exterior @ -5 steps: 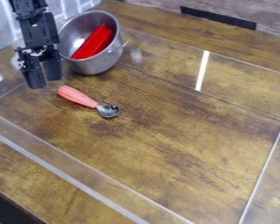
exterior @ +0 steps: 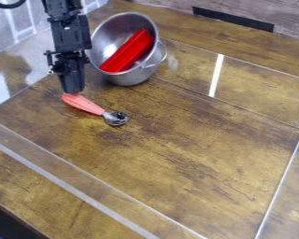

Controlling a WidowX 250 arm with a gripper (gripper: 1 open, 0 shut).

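A utensil with a salmon-pink handle (exterior: 85,105) and a metal head (exterior: 115,118) lies on the wooden table. My dark gripper (exterior: 67,82) hangs just above the end of the pink handle, fingers pointing down. It looks narrow, with nothing visible between the fingers; whether it touches the handle I cannot tell. Behind and right of it, a metal pot (exterior: 152,58) tilts toward the view with a red object (exterior: 127,51) inside.
The table (exterior: 202,159) is clear across the middle, right and front. Pale strips run along its surface at the left front and right. The pot stands close beside the arm at the back left.
My gripper has moved to the right, from the left of the utensil to over the end of its handle, and now appears narrower. The utensil looks unmoved, but the pot has moved to the right.
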